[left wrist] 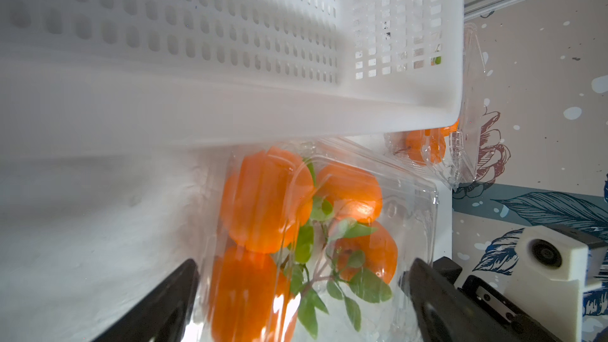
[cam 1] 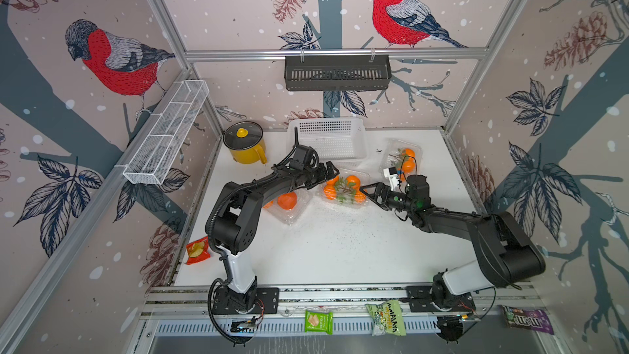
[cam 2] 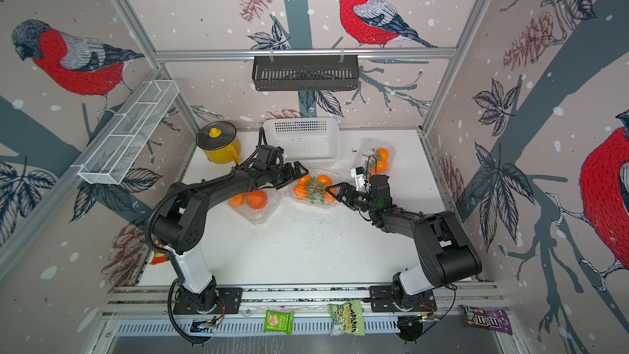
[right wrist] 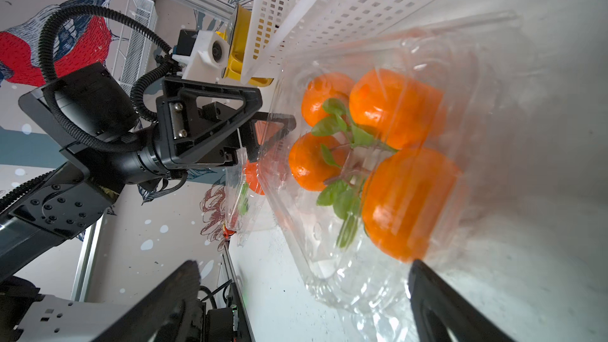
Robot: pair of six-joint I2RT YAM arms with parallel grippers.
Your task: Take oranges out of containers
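Between my two arms a clear plastic container (cam 1: 342, 202) holds several oranges (right wrist: 405, 196) and a sprig of green leaves (left wrist: 310, 285). My left gripper (cam 1: 333, 170) stands open at its left side. On the opposite side my right gripper (cam 1: 367, 194) is open too, close to the container; I cannot tell whether either one touches the plastic. Under the left arm lies a second clear container (cam 2: 259, 215) with oranges (cam 2: 256, 199). A third clear container (cam 2: 367, 147) with oranges (cam 2: 381, 160) sits at the back right, partly behind the right gripper.
A white perforated basket (cam 1: 327, 144), empty as far as shows, stands behind the middle container. At the back left is a yellow pot (cam 1: 247, 153) with a dark lid. A red packet (cam 1: 197, 250) lies near the left edge. The front middle of the table is clear.
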